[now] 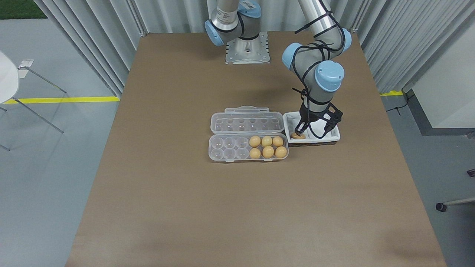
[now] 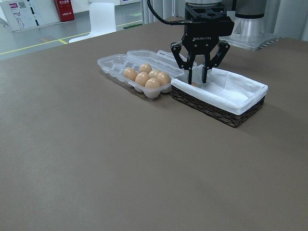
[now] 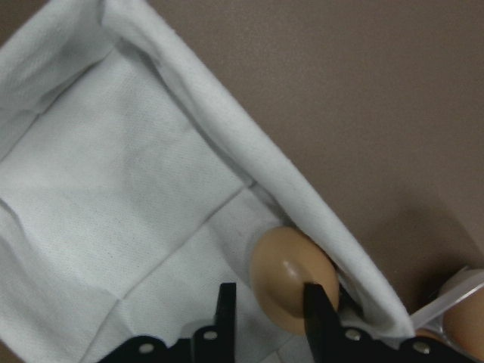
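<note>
A brown egg (image 3: 281,272) lies in the white-lined basket (image 2: 219,100), against the cloth wall near the carton. My black gripper is lowered into the basket, fingers apart and open, one fingertip overlapping the egg and the other beside it on bare cloth. The plastic egg carton (image 1: 229,153) stands open beside the basket, with several eggs (image 1: 267,151) in the cups of its right half and the left cups empty. In the front view the gripper's fingers are seen reaching into the basket by the egg.
My own arm (image 1: 246,55) stands at the back of the table (image 1: 240,204). The front and left of the tabletop are clear.
</note>
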